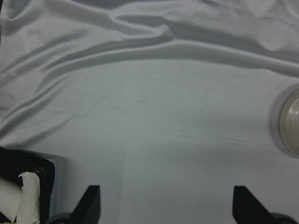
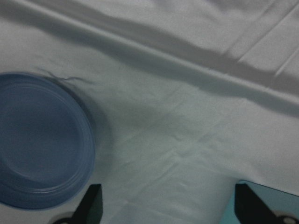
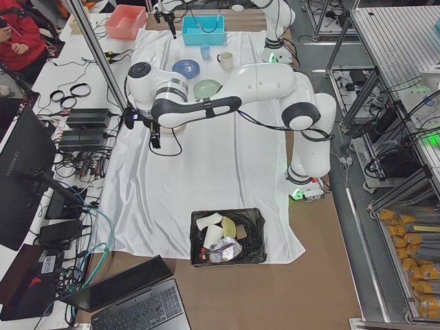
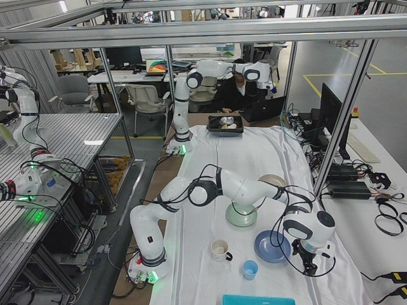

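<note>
A white cloth [image 3: 206, 172] covers the table. On it are a blue plate [image 4: 271, 246], a green plate [image 4: 240, 215], a beige dish [image 1: 292, 121], a mug [image 4: 220, 251] and a blue cup [image 4: 250, 270]. My left gripper is over bare cloth between the dish and a black lined bin [image 3: 228, 254] holding paper, foil and other scraps. My right gripper hangs beside the blue plate, near a turquoise tray [image 4: 257, 300]. Both grippers stand open, with nothing between their fingers.
A laptop [image 3: 141, 306] lies in front of the bin. Cables, black boxes and a monitor [image 3: 24, 175] line one side of the table. Metal frame posts rise along the edge. The middle of the cloth is clear.
</note>
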